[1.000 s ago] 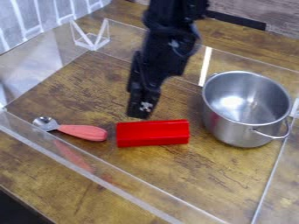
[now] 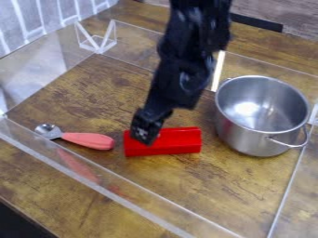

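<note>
My black gripper (image 2: 145, 130) reaches down from the top centre to the upper left part of a red bar-shaped block (image 2: 172, 144). It is motion-blurred, so its fingers are unclear, and whether it touches the block cannot be told. A steel pot (image 2: 258, 119) with a wire handle stands right of the block. An ice-cream scoop with a pink handle (image 2: 87, 139) lies to the left.
A clear plastic wall runs round the wooden work surface (image 2: 74, 98). A small white wire frame (image 2: 96, 39) stands at the back left. The surface is free behind the scoop and in front of the block.
From a second ago my gripper came down onto the block's area. The block, pot and scoop look unmoved.
</note>
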